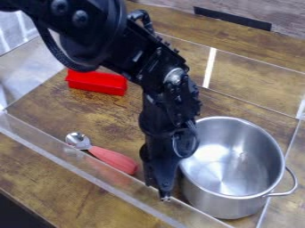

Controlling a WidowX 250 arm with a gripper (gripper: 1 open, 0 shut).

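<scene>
My black gripper (165, 191) points down at the front of the tray, low between a steel pot (233, 158) and an ice-cream scoop with a red handle (110, 158). It is shut, with nothing visible between its fingers. Its body overlaps the left rim of the pot in this view; whether it touches the pot I cannot tell. The scoop lies just to its left along the clear front wall.
A red box (98, 82) lies at the back left. Clear walls (36, 126) surround the wooden work area. The back right of the wooden surface is free.
</scene>
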